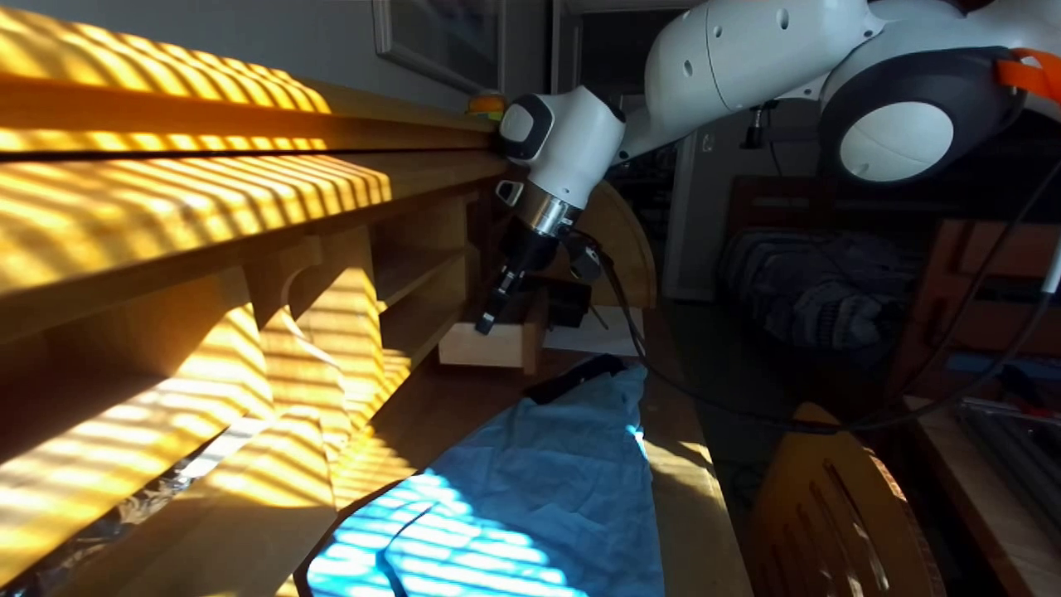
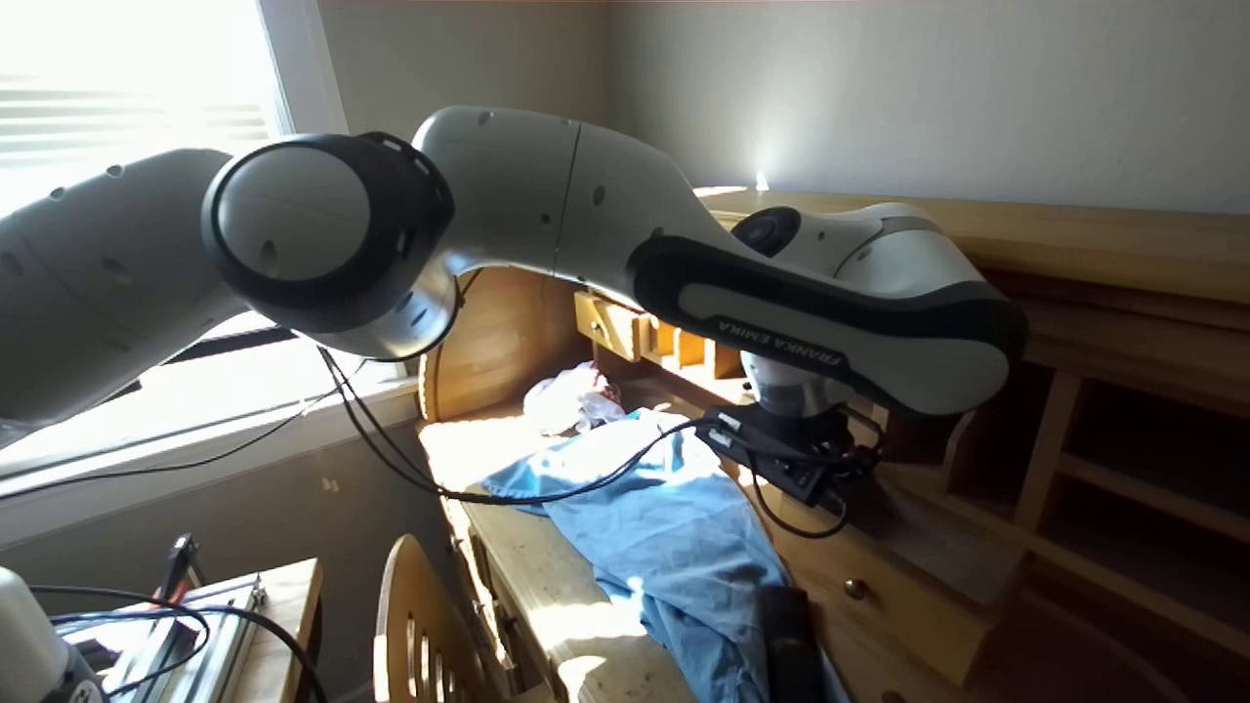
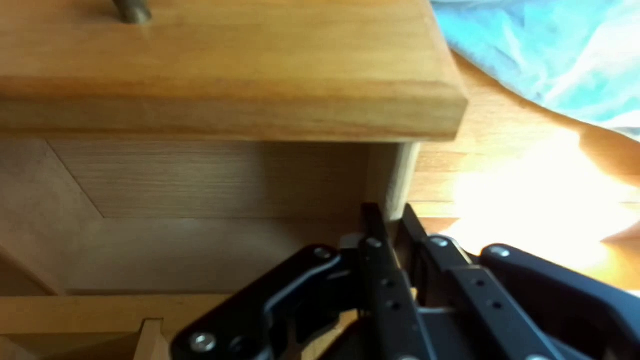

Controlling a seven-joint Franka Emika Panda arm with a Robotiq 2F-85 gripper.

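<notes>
A wooden drawer with a round knob stands pulled out from the desk's shelf unit. Its pale side wall faces exterior view 1. In the wrist view, the thick drawer front spans the top, with the empty-looking interior below it. My gripper is shut on the upper edge of the drawer's side wall, one finger inside the drawer and one outside. From exterior view 1 the gripper points down onto that wall; exterior view 2 hides the fingertips.
Blue cloth covers much of the desktop beside the drawer, a dark object lying at its end. Shelf compartments line the desk's back. A wooden chair stands at the front, and a cable hangs from the arm.
</notes>
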